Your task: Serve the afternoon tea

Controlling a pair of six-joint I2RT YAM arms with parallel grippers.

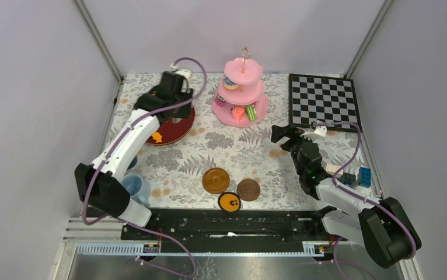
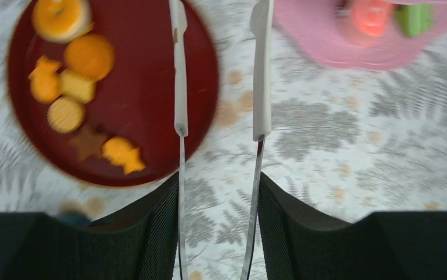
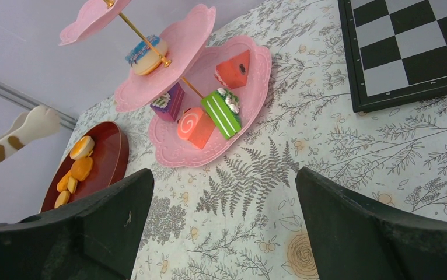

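Observation:
Thin metal tongs with white tips (image 2: 262, 87) sit between the black fingers of my left gripper, which press on them from both sides. The tongs are spread, with nothing between their tips, beside the dark red tray (image 2: 151, 93). On that tray lie a round bun (image 2: 62, 20), an orange round piece (image 2: 90, 56), a fish shape (image 2: 122, 153) and other snacks. The pink tiered stand (image 1: 244, 93) bears a blue-topped donut (image 3: 146, 55), a green cake (image 3: 222, 112) and other cake pieces. Right of the stand, my right gripper stands open and empty.
A chessboard (image 1: 324, 102) lies at the back right. Brown coasters (image 1: 216, 180) and an orange one (image 1: 229, 202) lie at the front, a blue cup (image 1: 136, 189) at the front left. Small boxes (image 1: 365, 177) are near the right arm. The table's middle is clear.

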